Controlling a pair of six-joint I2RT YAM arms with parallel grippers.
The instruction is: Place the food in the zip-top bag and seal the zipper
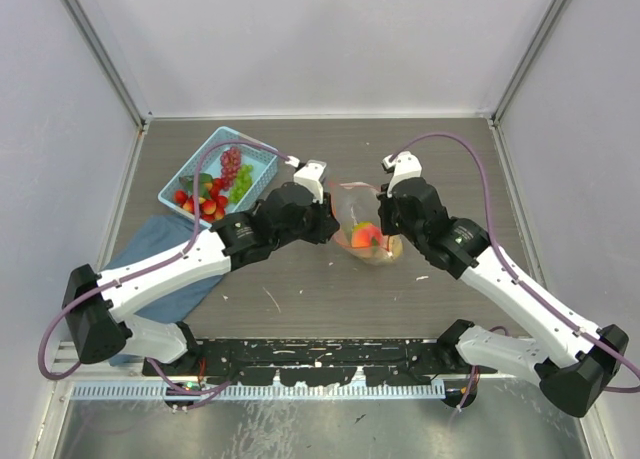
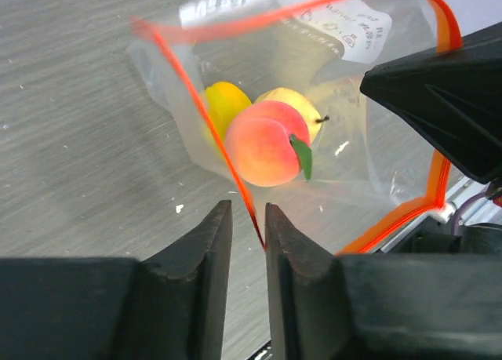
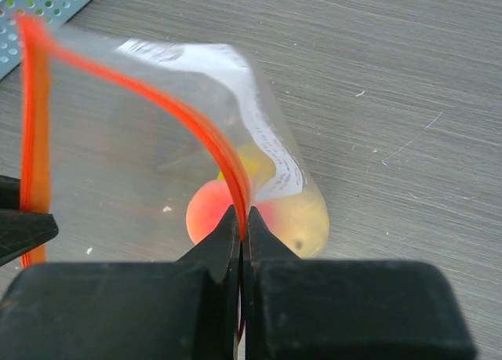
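Observation:
The clear zip bag (image 1: 352, 204) hangs spread between my grippers, its mouth edged with an orange zipper strip (image 2: 439, 176). Inside lie a peach (image 2: 263, 144) with a green leaf, a yellow fruit (image 2: 225, 103) and a pale yellow fruit (image 2: 296, 107). My right gripper is shut on the zipper edge. Around the opposite edge stands my left gripper, its fingers slightly apart, the orange strip running between them. The left gripper's dark tip (image 3: 23, 230) shows at the left of the right wrist view.
A light blue basket (image 1: 263, 169) at the back left holds red grapes (image 1: 231, 163), green grapes (image 1: 241, 184) and several red fruits. A blue cloth (image 1: 150, 259) lies in front of it. The wooden table (image 1: 440, 304) is clear around the bag.

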